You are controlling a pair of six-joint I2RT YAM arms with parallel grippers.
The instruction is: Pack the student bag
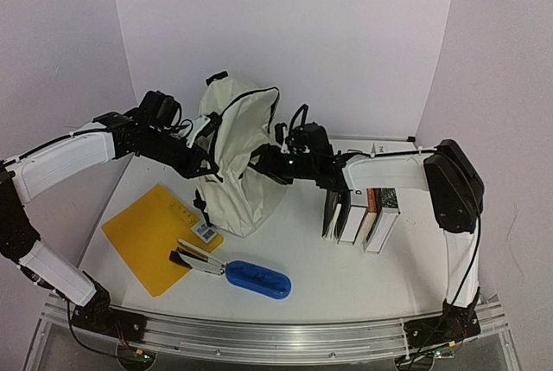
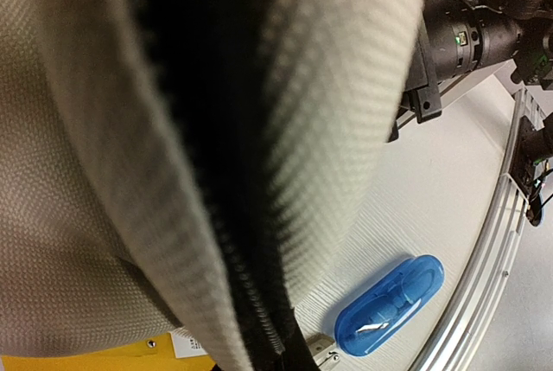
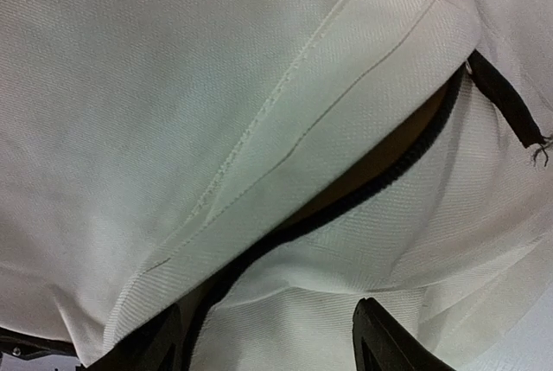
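Observation:
A cream backpack stands upright against the back of the table, its black-zippered opening gaping. At its left edge my left gripper is shut on the zippered rim; folded cream fabric and zipper fill the left wrist view and run down between the fingers. My right gripper is at the right side of the bag, by the opening. In the right wrist view its fingers are spread wide. The left one is partly hidden under the fabric flap beside the zipper.
Several upright books stand on the right, close below the right forearm. A yellow folder lies front left with a labelled item on it. White-and-black scissors-like handles and a blue case lie in front of the bag.

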